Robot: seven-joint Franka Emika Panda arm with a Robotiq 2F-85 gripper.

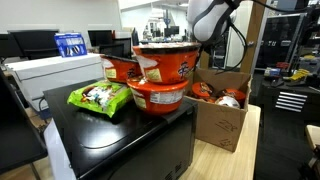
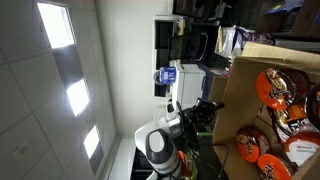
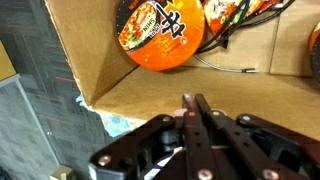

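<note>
In the wrist view, my gripper is shut, with nothing showing between its fingers. It is above the cardboard box [image 3: 250, 102], near one of the box's walls. Inside the box lie a round orange-and-black noodle bowl [image 3: 160, 32] and a shiny red packet [image 3: 228, 12]. From the second exterior view, several red bowls [image 2: 282, 88] and foil packets show in the box. The white arm [image 1: 210, 22] rises over the box in the first exterior view, where the gripper itself is hard to make out.
On the black surface [image 1: 110, 140] in front stand stacked red-and-white bowls [image 1: 158, 98] beside a green snack bag [image 1: 100, 97]. A blue-and-white box [image 1: 71, 45] stands farther back. Bare box floor shows near the gripper.
</note>
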